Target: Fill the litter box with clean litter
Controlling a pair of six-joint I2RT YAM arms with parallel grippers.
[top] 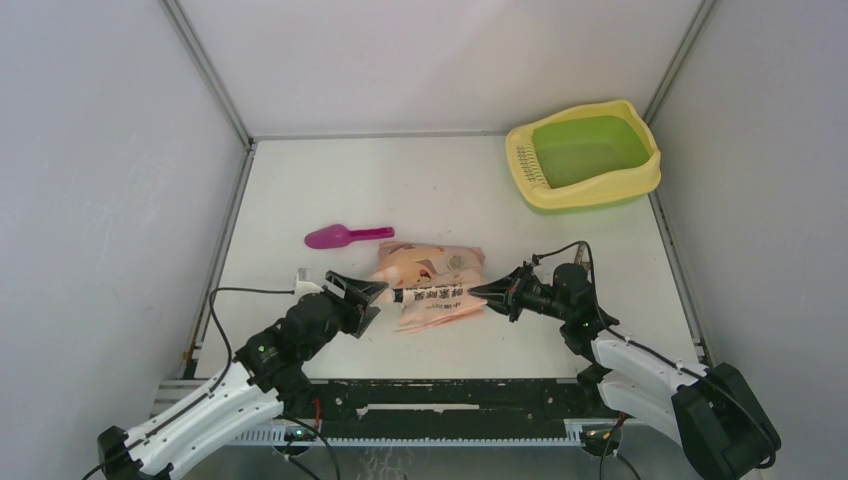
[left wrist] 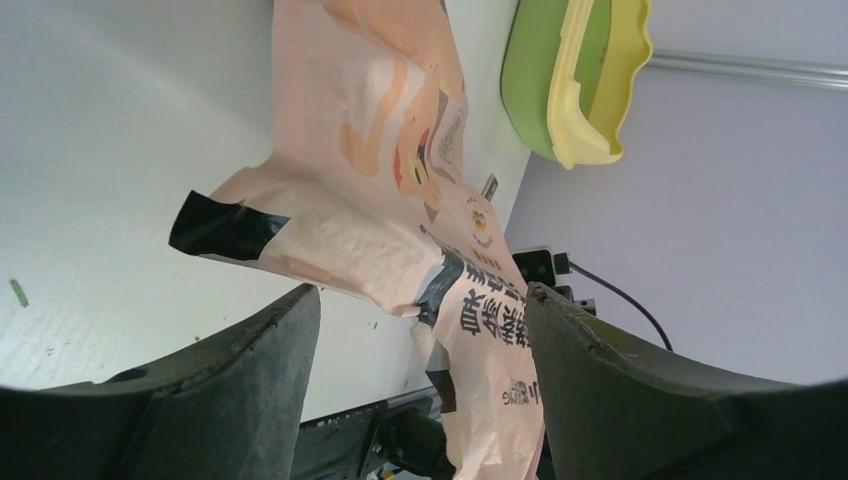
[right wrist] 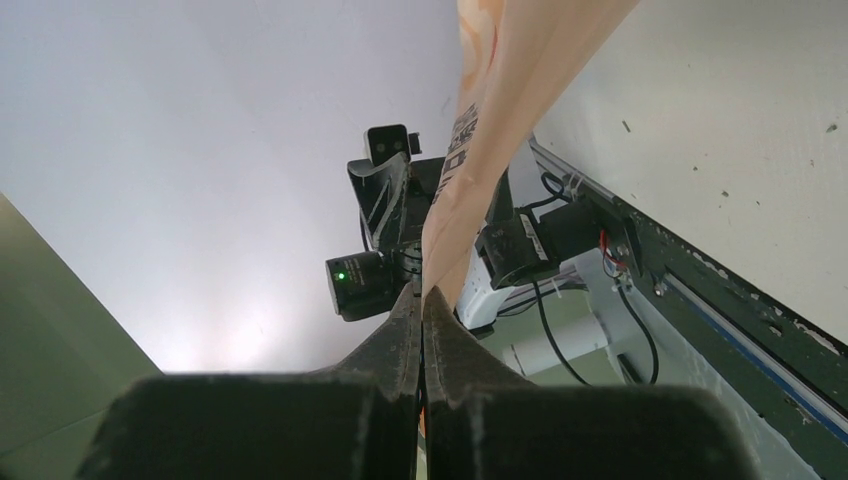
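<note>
A pink plastic litter bag lies in the middle of the table, its printed upper edge raised and stretched sideways. My right gripper is shut on the bag's right corner; in the right wrist view the film runs down taut into the closed fingertips. At the bag's left end my left gripper stands open. Seen from the left wrist, the bag's edge with a black strip passes ahead of and between the spread fingers, not gripped. The green litter box with a yellow rim sits at the back right, its visible floor bare.
Behind the bag, to the left, lies a purple scoop. Walls enclose the table at the back and both sides. The back left of the table is otherwise clear.
</note>
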